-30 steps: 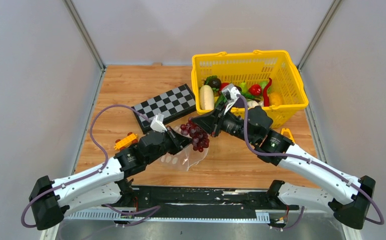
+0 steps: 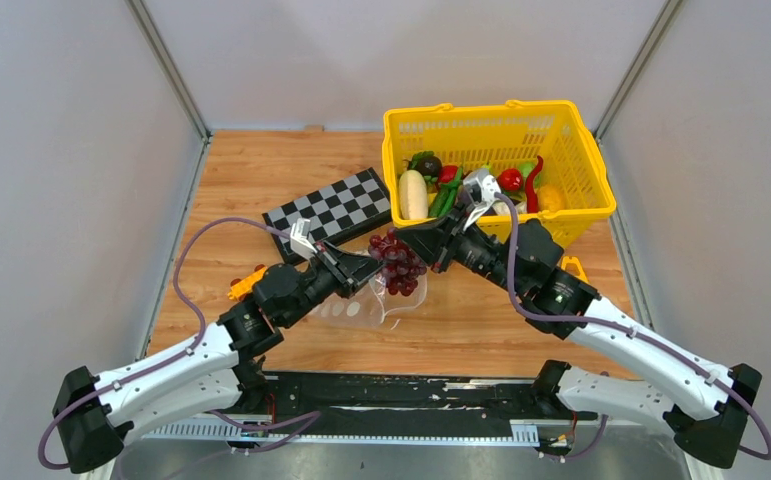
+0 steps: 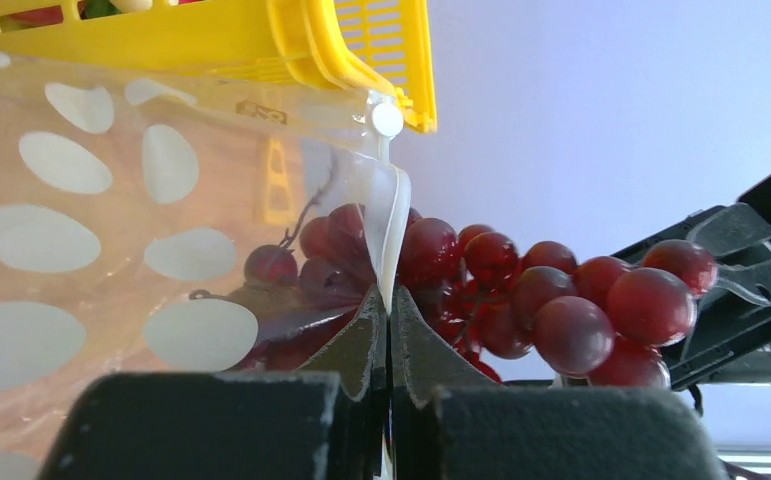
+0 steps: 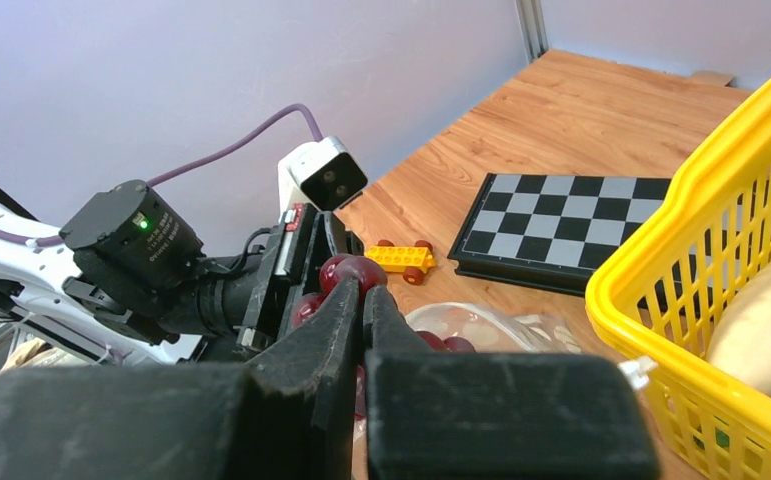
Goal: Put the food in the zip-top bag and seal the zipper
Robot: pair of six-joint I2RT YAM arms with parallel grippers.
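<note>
My left gripper [image 2: 377,266] is shut on the edge of the clear zip top bag [image 2: 353,305]; the edge runs between its fingertips in the left wrist view. White ovals mark the bag [image 3: 191,250]. A bunch of red grapes [image 2: 399,265] sits at the bag's mouth, partly behind the clear film and partly outside it in the left wrist view. My right gripper is shut close beside the grapes [image 4: 353,270]. Whether a stem is pinched between its fingers cannot be told.
A yellow basket [image 2: 599,185] of vegetables stands at the back right, close to the right arm. Behind the left arm lies a checkered board [image 2: 336,207], with a small orange toy car [image 2: 248,283] to its left. Bare table [image 2: 491,330] shows in front.
Over the last second, the left gripper and the bag's edge moved up beside the grapes.
</note>
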